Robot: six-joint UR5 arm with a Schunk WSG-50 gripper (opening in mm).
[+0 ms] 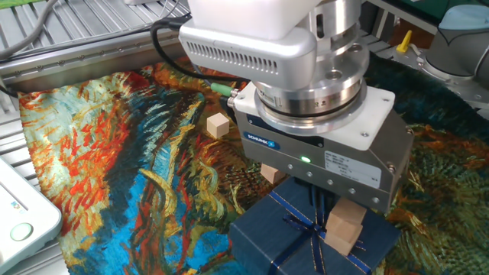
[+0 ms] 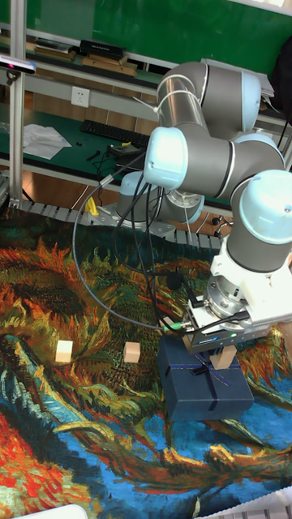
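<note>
My gripper (image 1: 319, 208) hangs low over a dark blue gift box (image 1: 263, 233) with a ribbon bow. Its dark fingers point down just left of two stacked wooden blocks (image 1: 344, 227) on the box top, as exterior view 2 shows them. The upper block sits slightly turned on the lower one. How far apart the fingers stand is not clear, and the blocks and gripper body may hide part of them. In exterior view 3 the blocks (image 2: 224, 358) rise from the box (image 2: 203, 398) close under the gripper body.
A pale wooden cube (image 1: 218, 126) and another wooden cube (image 1: 271, 174) lie on the painted cloth (image 1: 99, 153), left of the gripper. Open cloth surrounds them. A white device (image 1: 23, 214) occupies the left edge.
</note>
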